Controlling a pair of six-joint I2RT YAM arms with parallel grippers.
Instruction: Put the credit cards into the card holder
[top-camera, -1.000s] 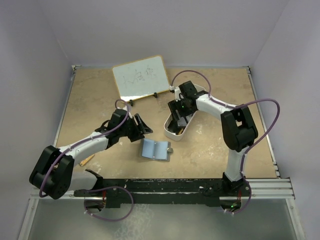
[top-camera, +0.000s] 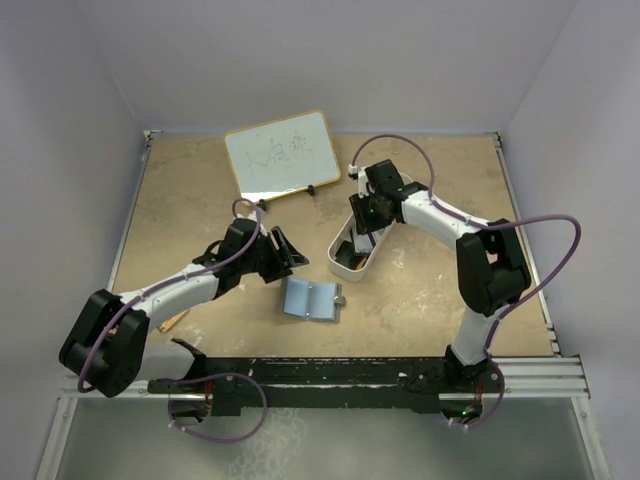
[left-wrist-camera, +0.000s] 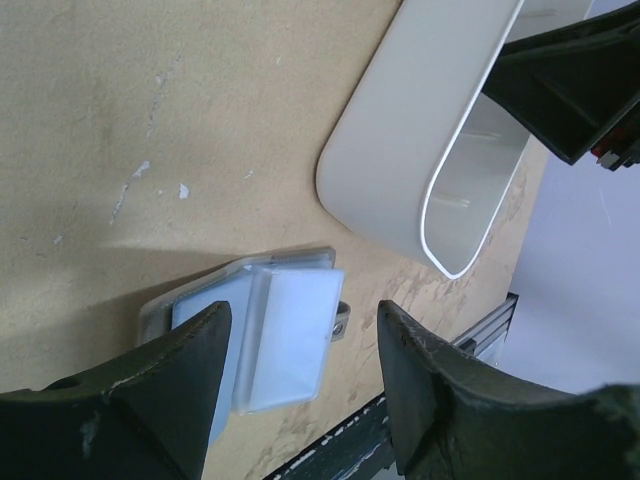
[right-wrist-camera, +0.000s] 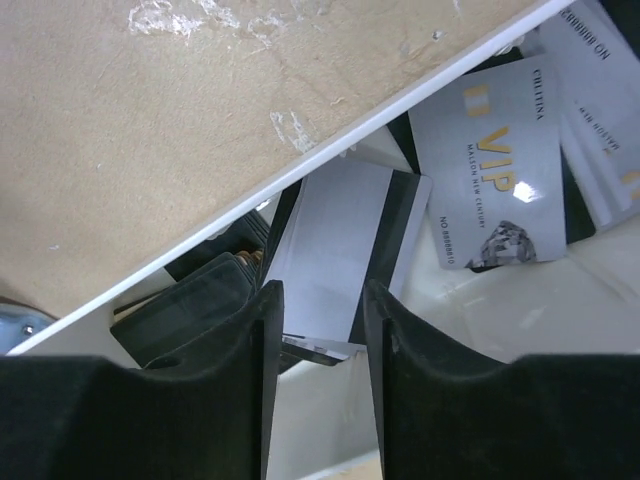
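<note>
The card holder (top-camera: 310, 298), pale blue and lying open, is on the table below my left gripper (top-camera: 289, 251), which is part open with nothing between its fingers; in the left wrist view it shows as a blue sleeve (left-wrist-camera: 295, 335). My right gripper is over the white box (top-camera: 335, 265), its fingers apart. In the right wrist view that box holds white cards with a black stripe (right-wrist-camera: 330, 240), silver VIP cards (right-wrist-camera: 488, 160) and black cards (right-wrist-camera: 185, 310). Whether anything is between the right fingertips is not clear.
A whiteboard (top-camera: 280, 150) lies at the back of the table. A small yellow object (top-camera: 172, 320) is at the left edge. The front right and back left of the table are clear.
My right arm has shifted to the right over the box, and its fingers look closer together than about a second ago. My left arm is nearly still.
</note>
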